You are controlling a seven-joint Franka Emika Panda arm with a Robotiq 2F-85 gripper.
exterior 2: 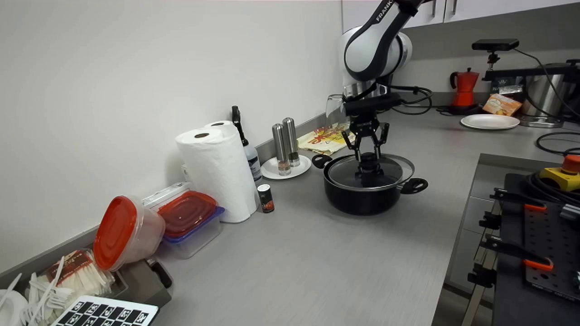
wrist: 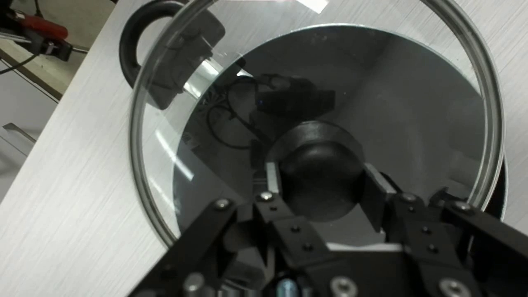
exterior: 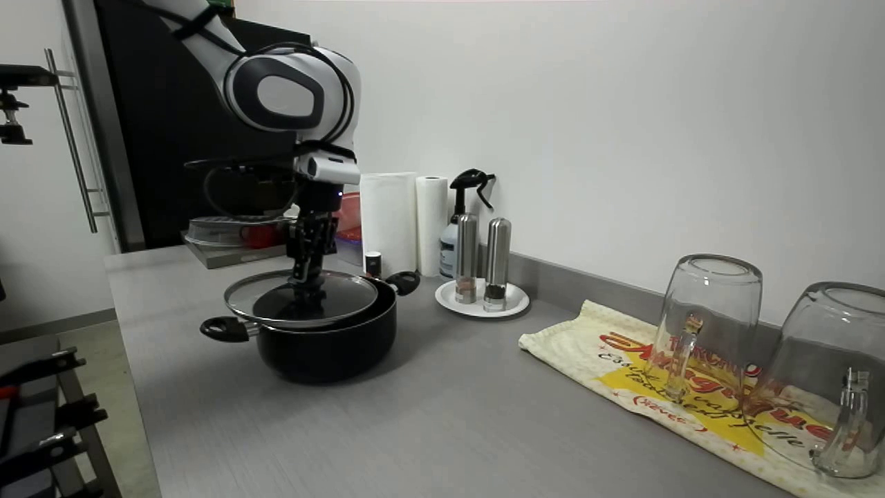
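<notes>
A black pot (exterior: 332, 353) with two side handles stands on the grey counter. Over it is a glass lid (exterior: 348, 296) with a metal rim and a black knob (wrist: 321, 180). My gripper (exterior 2: 369, 153) reaches down from above and is shut on that knob, one finger on each side of it in the wrist view. The lid sits off-centre, shifted to the left of the pot's opening in exterior view 1. A strip of the pot's dark inside shows at the right. Whether the lid's edge touches the pot's rim I cannot tell.
A white plate with two grinders (exterior: 482, 307), a small spice jar (exterior 2: 265, 198) and paper towel rolls (exterior 2: 217, 168) stand along the wall. Glass mugs (exterior: 705, 332) rest on a cloth. The counter in front of the pot is bare.
</notes>
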